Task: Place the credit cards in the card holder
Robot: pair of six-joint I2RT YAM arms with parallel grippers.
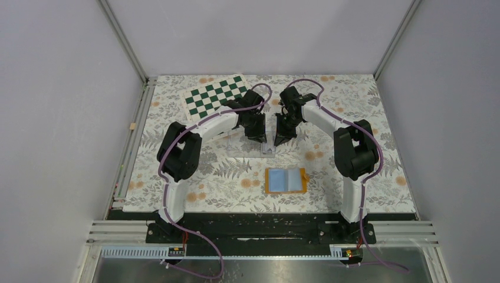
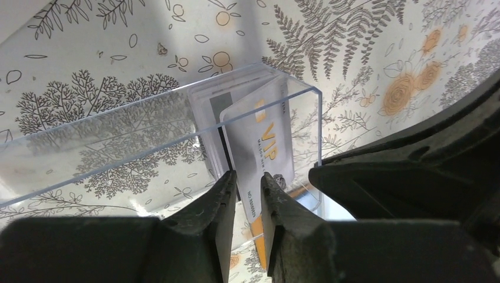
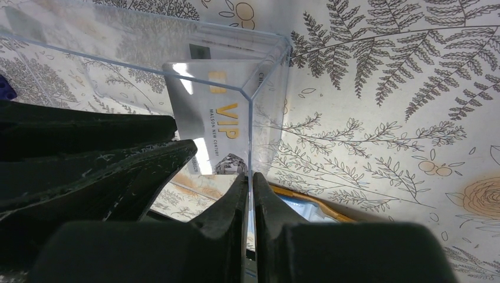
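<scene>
Silver VIP cards (image 2: 253, 141) lean at the end of a clear box (image 2: 147, 103), the front one tilted against those behind it. Over the front card my left gripper is open by a narrow gap, with card face showing between its fingertips; whether they touch it is unclear. My right gripper is shut on the box's corner wall, close beside the cards. From above, the left gripper (image 1: 259, 140) and right gripper (image 1: 278, 142) almost meet over the box. Nearer the front of the table lies the open card holder (image 1: 286, 180), orange-edged with pale blue sleeves.
A green-and-white checkered board (image 1: 215, 97) lies at the back left, partly under the left arm. The floral cloth (image 1: 236, 197) is bare around the card holder and across the right side of the table.
</scene>
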